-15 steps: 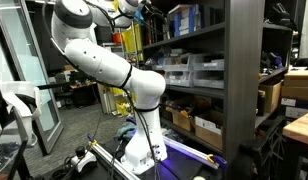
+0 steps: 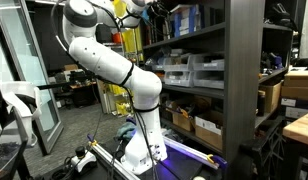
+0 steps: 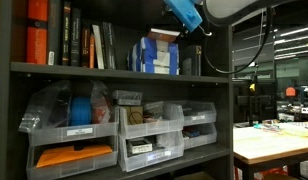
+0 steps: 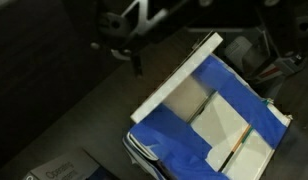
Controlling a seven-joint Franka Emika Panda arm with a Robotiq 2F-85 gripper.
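My gripper is dark and open at the top of the wrist view. Below it sits a white and blue book or box stack [image 4: 209,130], lying at a slant. A pale, thick-edged book [image 4: 174,82] rises along its left side, close under the fingers. In exterior view 2 the blue and white bundle [image 3: 154,56] stands on the upper shelf, with a brownish-white item [image 3: 164,34] at its top right. The arm's blue-ringed wrist [image 3: 182,12] hangs right above it. The fingertips are hard to make out, and contact with the book cannot be judged.
Several books [image 3: 54,32] stand left on the upper shelf [image 3: 104,72]. Clear plastic bins [image 3: 72,150] fill the shelf below. A grey box [image 4: 69,166] marked with print lies at the wrist view's lower left. The shelf's side post [image 2: 238,80] rises near the arm.
In exterior view 1 the arm's upper part has shifted slightly to the right, towards the shelf. The books and bins look unmoved.
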